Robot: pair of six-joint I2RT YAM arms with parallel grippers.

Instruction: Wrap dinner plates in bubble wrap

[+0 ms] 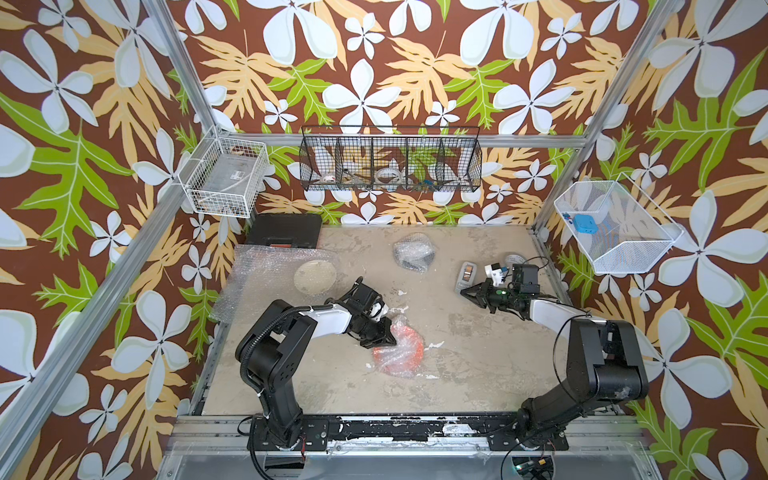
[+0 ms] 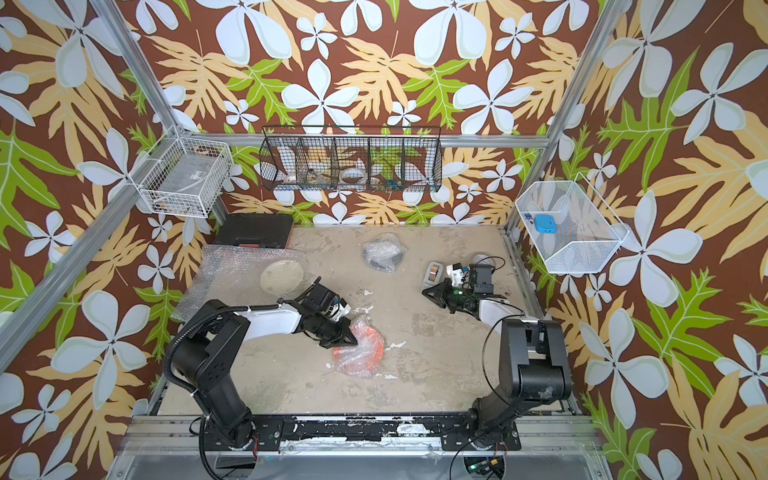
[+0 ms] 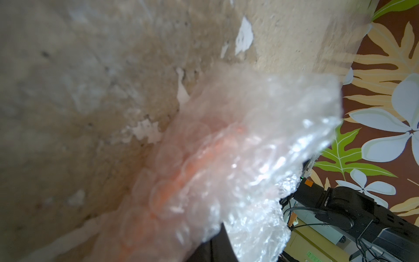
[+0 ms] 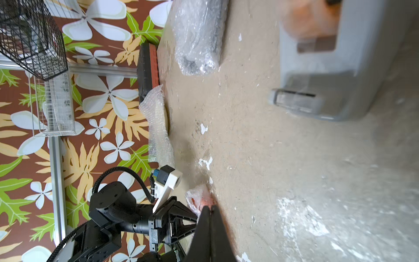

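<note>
An orange-red plate (image 1: 408,352) lies loosely wrapped in bubble wrap (image 3: 279,118) at the table's centre. My left gripper (image 1: 390,341) is shut at the wrap's left edge. Its fingertips are covered by the wrap in the left wrist view. The grey tape dispenser (image 4: 375,48), with an orange tape roll (image 4: 309,17), stands upright at the back right. My right gripper is shut with nothing between its fingers, nearer the table's front than the dispenser and apart from it. The tape end at the dispenser's cutter (image 4: 299,99) is outside those fingers.
A pale plate (image 1: 315,277) rests on a bubble wrap sheet (image 1: 240,276) at the left. Another wrapped bundle (image 1: 413,252) lies at the back centre. A black case (image 1: 284,230) sits at the back left. Bare table spreads across the front right.
</note>
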